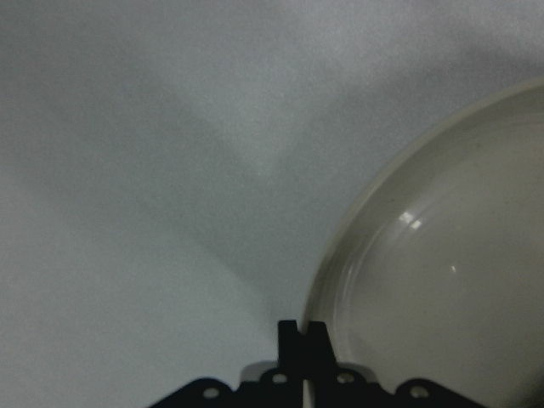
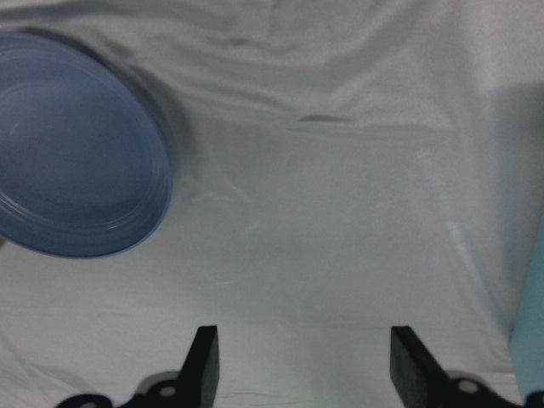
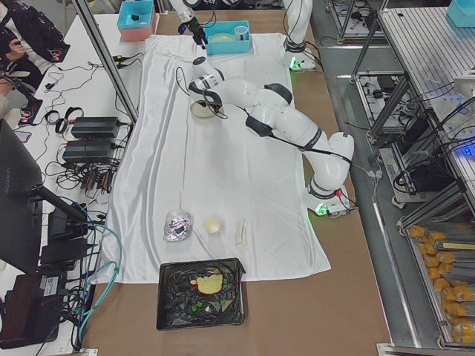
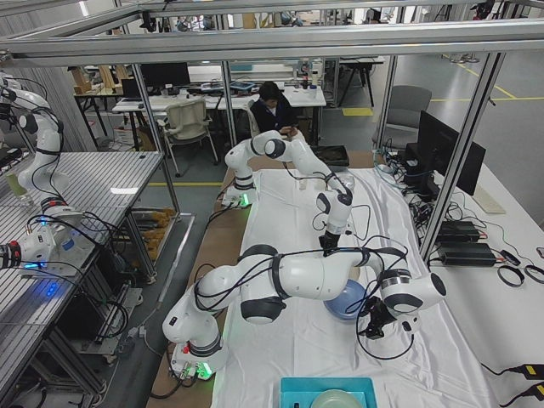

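A cream plate (image 1: 433, 272) fills the right of the left wrist view, with my left gripper closed at its rim; the rim seems to run between the fingertips. A blue plate (image 2: 72, 144) lies at the upper left of the right wrist view, also seen in the camera right view (image 4: 340, 304). My right gripper stands open above the white cloth beside it, with nothing between its fingers. In the camera left view the left arm hides the blue plate, but the cream plate shows beneath my left gripper.
A teal bin (image 4: 293, 391) stands at one end of the cloth. At the other end lie a foil bag (image 3: 178, 226), a cream cup (image 3: 212, 224) and a black tray (image 3: 167, 297) with food scraps. The middle of the cloth is fairly clear.
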